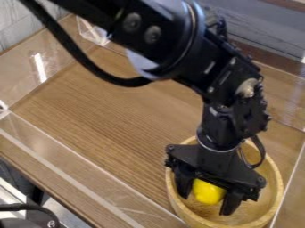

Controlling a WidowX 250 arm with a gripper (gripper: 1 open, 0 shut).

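Note:
My black gripper (208, 194) reaches down into a round tan bowl (265, 213) at the lower right. A yellow round object (209, 192) sits between its fingers inside the bowl, partly hidden by the gripper's body. Whether the fingers are closed on it or only around it is hard to tell.
The wooden tray floor (95, 134) to the left of the bowl is clear. Clear plastic edging runs along its front and left side. Cables and metal parts lie beyond the lower left corner.

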